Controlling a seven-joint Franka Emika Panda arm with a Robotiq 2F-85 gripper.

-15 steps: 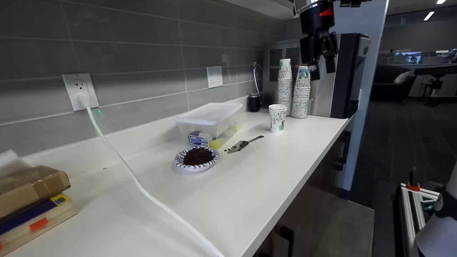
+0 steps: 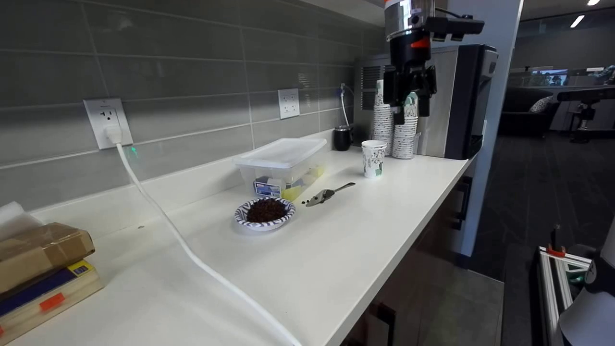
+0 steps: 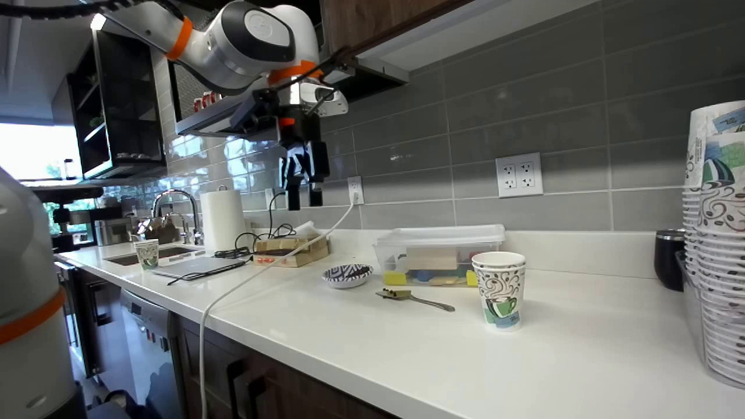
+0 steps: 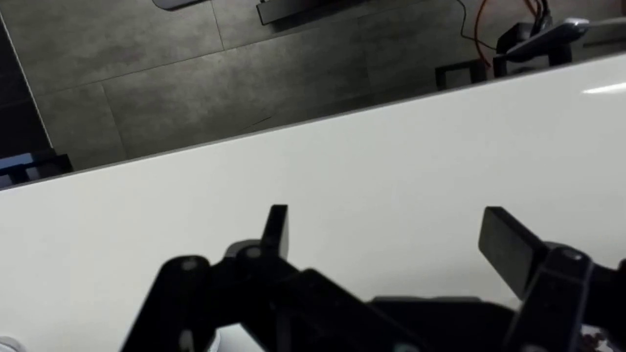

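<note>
My gripper is open, its two fingers wide apart with mostly bare white counter below them in the wrist view. In exterior view 1 the gripper (image 2: 412,118) hangs high above the counter, in front of the stacked cups. A patterned bowl (image 2: 265,226) of dark brown bits stands on the counter. To its right lies a serving spatula (image 2: 328,195), dark crumbs at its blade. A printed paper cup (image 3: 500,293) stands upright farther along; its doubled rim suggests more than one nested cup. All of these lie well below the gripper.
A lidded clear plastic bin (image 2: 283,164) sits against the backsplash. Tall cup stacks (image 3: 719,265) and a dark tumbler (image 2: 342,138) stand beyond. A white cable (image 2: 190,253) crosses the counter from the outlet. The front strip of counter (image 4: 364,170) is clear but for the white cable.
In exterior view 1 my gripper has moved left and somewhat lower in the picture, now overlapping the cup stacks. It stays open. Bowl, spatula and cup have not moved.
</note>
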